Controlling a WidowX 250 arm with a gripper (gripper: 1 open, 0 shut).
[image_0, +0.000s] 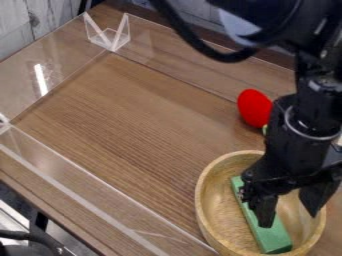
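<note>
My gripper (287, 195) is open, a black body with its fingers low over the right part of a round tan bowl (217, 205) at the bottom right. A long green block (267, 230) lies in the bowl, partly hidden behind the gripper. I cannot tell whether the fingers touch it.
A red rounded object (254, 108) sits behind the gripper at the right, with a small green thing partly hidden near it. A clear plastic stand (107, 32) is at the back left. The wooden table (120, 130) is clear in the middle and left.
</note>
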